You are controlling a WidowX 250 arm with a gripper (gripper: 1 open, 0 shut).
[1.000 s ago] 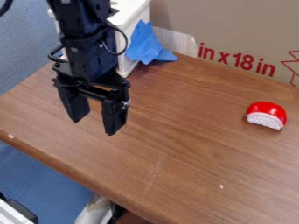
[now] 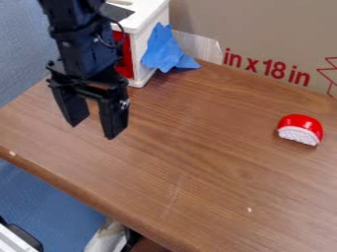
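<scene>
My black gripper [image 2: 93,110] hangs over the left part of the wooden table [image 2: 184,187], its two fingers apart and pointing down, with nothing seen between them. A red and white object [image 2: 301,128] lies at the right of the table, well away from the gripper.
Behind the arm at the back stands a white box [image 2: 145,15] with something red, partly hidden, beside a crumpled blue cloth [image 2: 168,51]. Cardboard with printed lettering forms the back edge. The middle and front of the table are clear.
The arm and gripper have moved a little to the left and slightly up. The red and white object and the blue cloth have stayed put.
</scene>
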